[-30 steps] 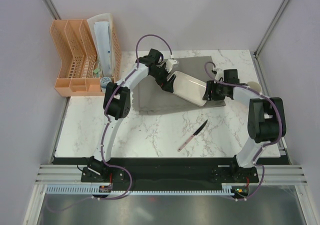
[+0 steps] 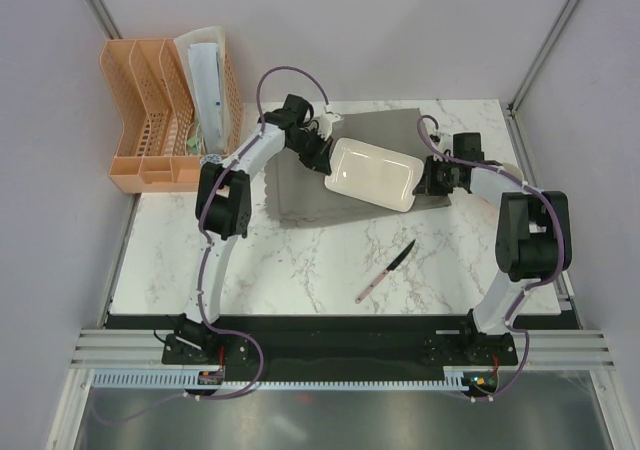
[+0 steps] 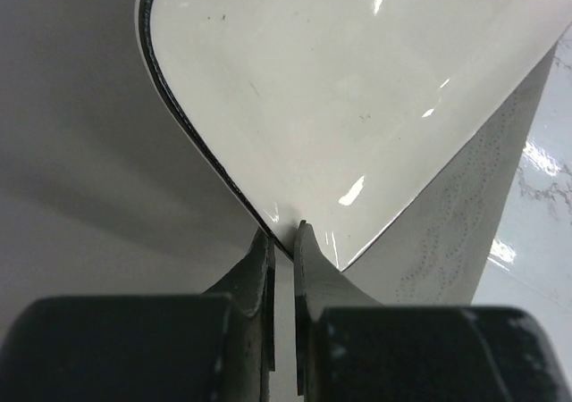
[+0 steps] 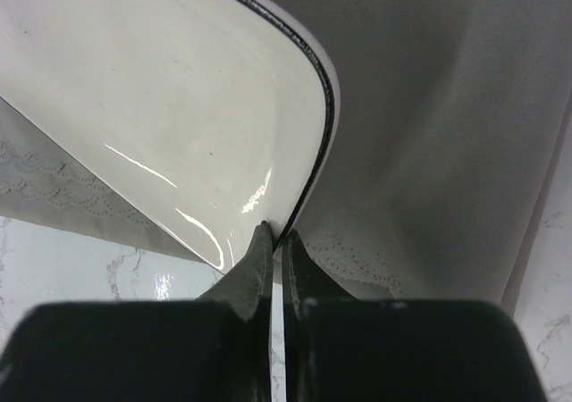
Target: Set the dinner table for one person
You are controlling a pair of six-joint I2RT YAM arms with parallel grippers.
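A white rectangular plate (image 2: 374,174) with a dark line along its rim is over the grey placemat (image 2: 300,201), turned at an angle to it. My left gripper is shut on the plate's left end, one finger over its inner face and the other outside the rim. At the opposite end, the fingertips of my right gripper are pressed together, with the thin rim running in between them. Whether the plate touches the mat is hard to tell from above.
A knife (image 2: 386,270) with a pinkish handle lies on the marble tabletop in front of the mat. An orange rack (image 2: 150,110) with white and blue items stands at the back left. Round pale things (image 2: 509,175) are partly hidden behind the right arm. Free table shows front left.
Over the last second, my left gripper has moved left. More of the plate shows now. The knife stays put.
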